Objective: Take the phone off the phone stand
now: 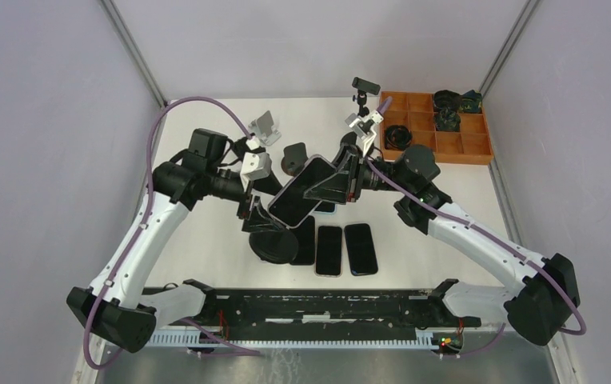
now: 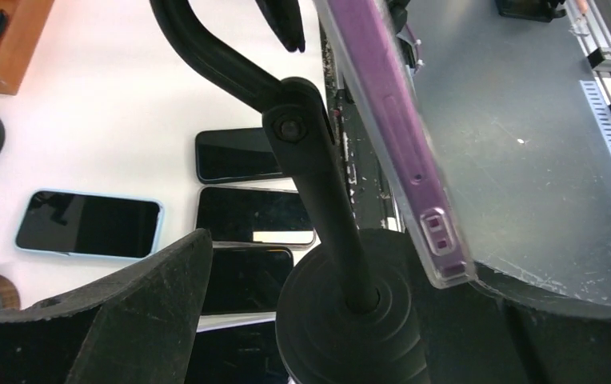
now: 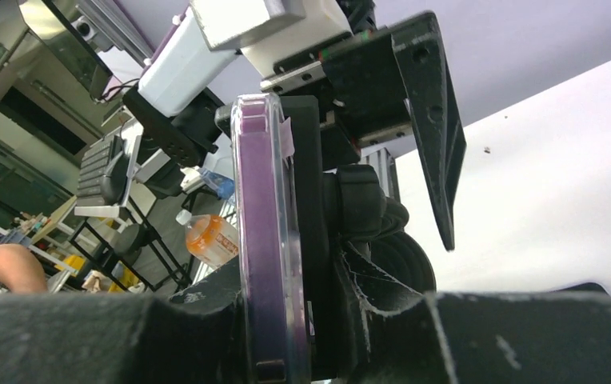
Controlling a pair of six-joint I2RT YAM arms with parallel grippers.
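Note:
A phone in a clear purple-edged case [image 1: 301, 190] [image 2: 390, 120] [image 3: 262, 232] is tilted in mid-air, with my right gripper [image 1: 341, 180] shut on it together with the black stand's holder behind it. The stand's base [image 1: 273, 246] [image 2: 350, 336] hangs below, its bent arm [image 2: 318, 200] running up to a hinge. My left gripper [image 1: 254, 210] is part open around the stand, just left of the phone; in the left wrist view its fingers flank the pole, and nothing shows firmly gripped by them.
Several phones lie at the front middle. A wooden organizer [image 1: 464, 147] is at back right; a silver stand [image 1: 264, 126] and other dark stands are at the back. The table's left side is clear.

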